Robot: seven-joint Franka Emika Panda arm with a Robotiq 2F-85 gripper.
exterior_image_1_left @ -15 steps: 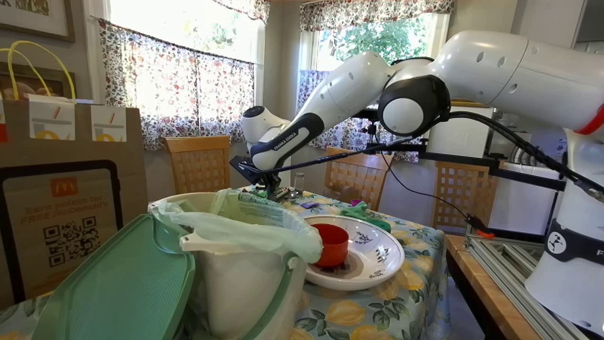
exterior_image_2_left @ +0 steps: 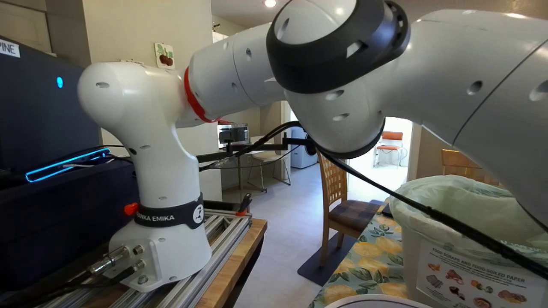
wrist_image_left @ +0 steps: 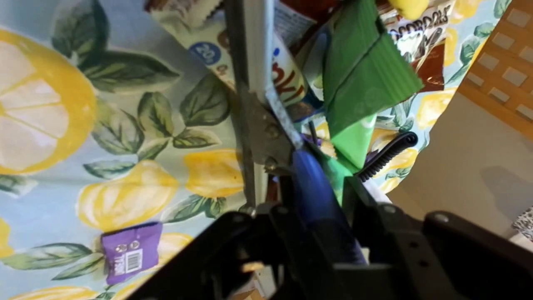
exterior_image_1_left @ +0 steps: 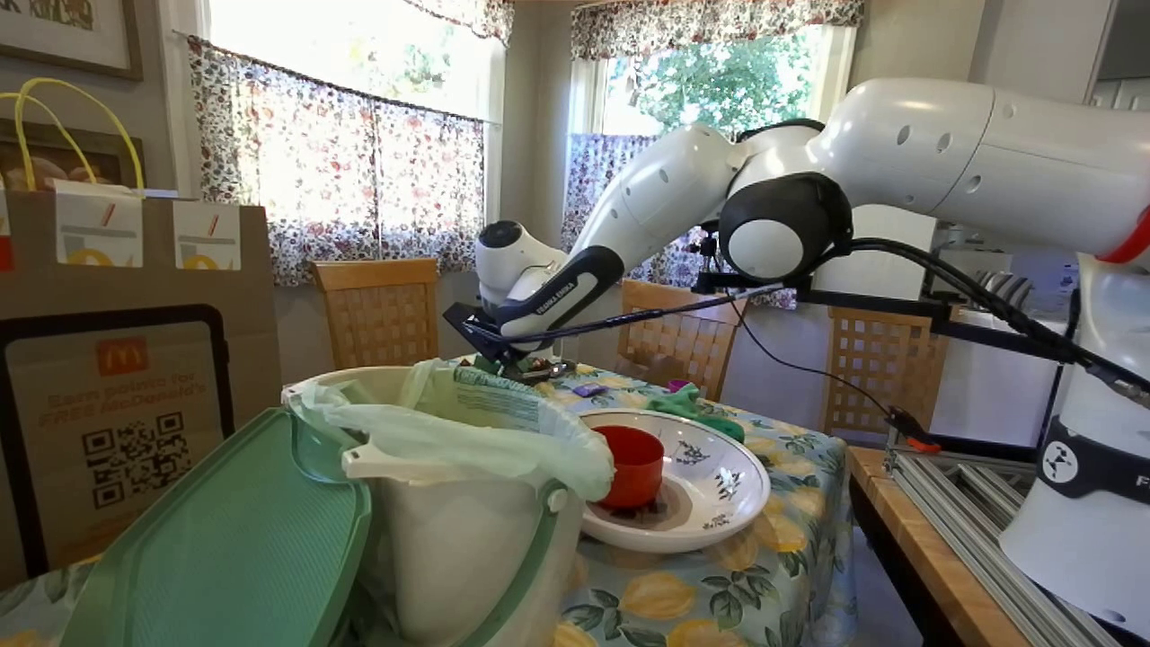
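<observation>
In the wrist view my gripper is shut on a blue handle (wrist_image_left: 312, 187), which runs between the dark fingers and joins a long metal tool (wrist_image_left: 267, 130). What kind of tool it is, I cannot tell. Just beyond the fingertips a green packet (wrist_image_left: 367, 75) partly overlaps a pile of wrapped snacks, including a white wrapper (wrist_image_left: 217, 50). A small purple packet (wrist_image_left: 132, 252) lies apart on the cloth. From exterior view 1 the gripper (exterior_image_1_left: 517, 367) shows low over the far table, its tips partly hidden behind the bin. Exterior view 2 does not show it.
A lined white bin (exterior_image_1_left: 464, 539) and its green lid (exterior_image_1_left: 232, 539) stand in front. Beside them, a white bowl (exterior_image_1_left: 717, 501) holds a red cup (exterior_image_1_left: 631, 465). A green cloth (exterior_image_1_left: 690, 404) lies behind. Black coiled cord (wrist_image_left: 392, 155) sits near the table edge.
The arm's end has shifted slightly right and down in exterior view 1, and the hand has tilted. The bin, bowl and cup have stayed put.
</observation>
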